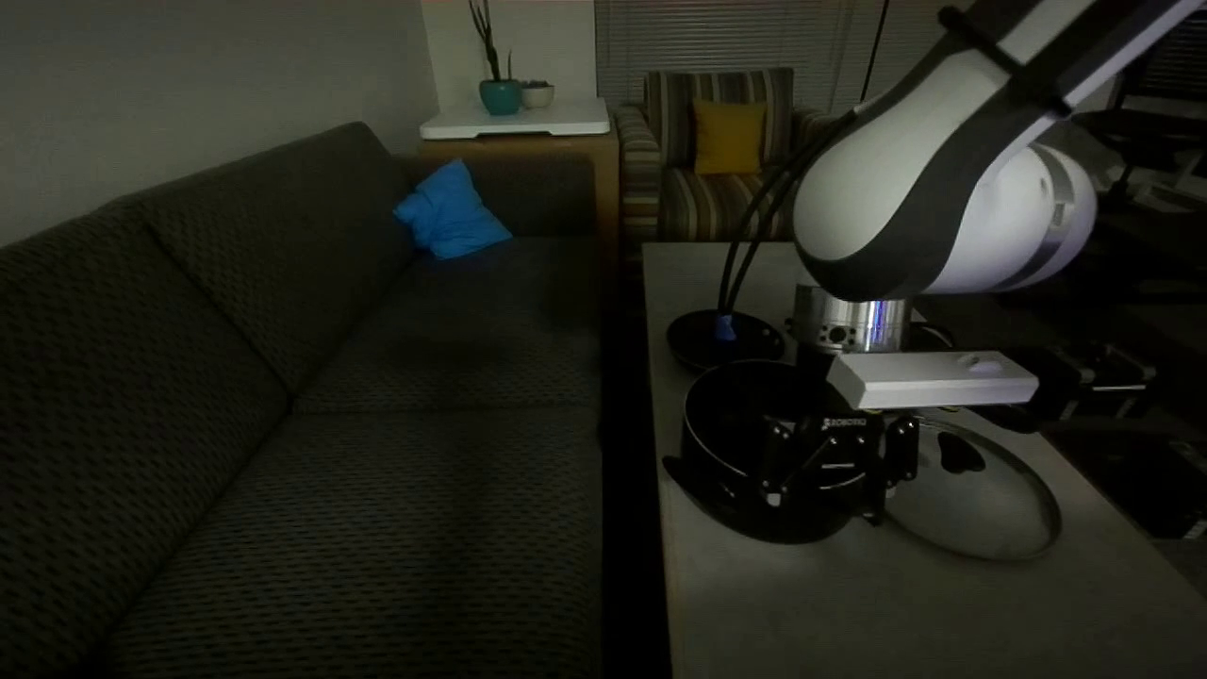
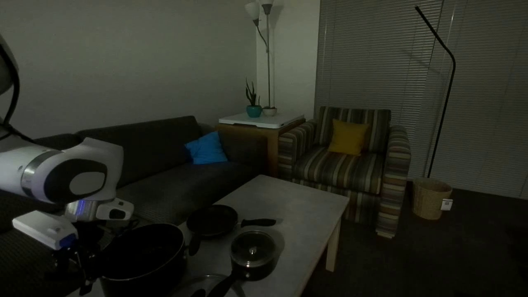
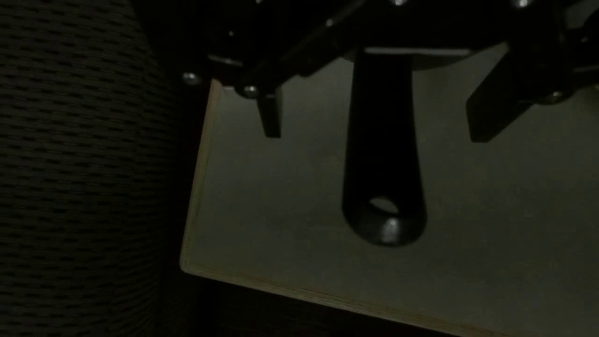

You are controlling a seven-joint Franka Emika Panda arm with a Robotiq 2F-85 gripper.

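My gripper [image 1: 826,505] is open, low over the near side of a large black pot [image 1: 737,436]. In the wrist view its fingers [image 3: 272,115] stand apart on either side of a black handle [image 3: 383,140] with a hole in its end. The handle lies between them with room on both sides; its other end is hidden behind the gripper body, and I cannot tell which pan it belongs to. A glass lid [image 1: 984,504] with a dark knob lies on the table beside the pot.
A black frying pan [image 2: 213,221] and a small lidded saucepan [image 2: 253,255] share the pale table [image 2: 297,208]. The grey sofa [image 1: 453,509] runs along the table's left side.
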